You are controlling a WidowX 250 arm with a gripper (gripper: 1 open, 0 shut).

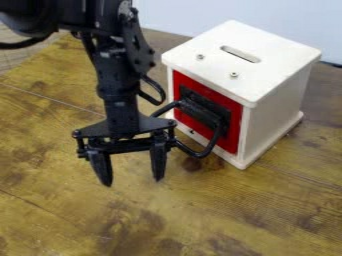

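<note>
My black gripper (131, 166) hangs low over the wooden table (80, 215), left of a white box (274, 80) with a red front (233, 148). Its two fingers point down, spread apart, with nothing seen between them. On the box's front is a black panel with a looped black handle (203, 150) sticking out toward the gripper, just beside its right finger; whether they touch is unclear.
The table's front and left are bare wood. A pale wall (301, 20) stands behind the box, and a woven surface shows at the upper left.
</note>
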